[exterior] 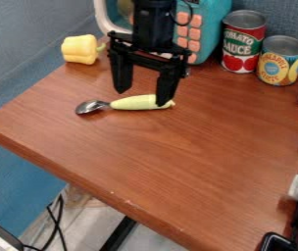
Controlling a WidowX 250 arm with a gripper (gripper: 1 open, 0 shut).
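Observation:
My black gripper [141,86] hangs open above the back-middle of the table, its two fingers apart. Just under it lies a pale yellow corn-shaped item [138,103], its right end behind or beside the right finger. A metal spoon [90,107] lies at its left end, touching or overlapped by it.
A yellow pepper [78,49] sits at the back-left edge. A teal toy appliance [204,29], a tomato sauce can [241,47] and another can [280,64] stand at the back right. The front of the wooden table [178,176] is clear.

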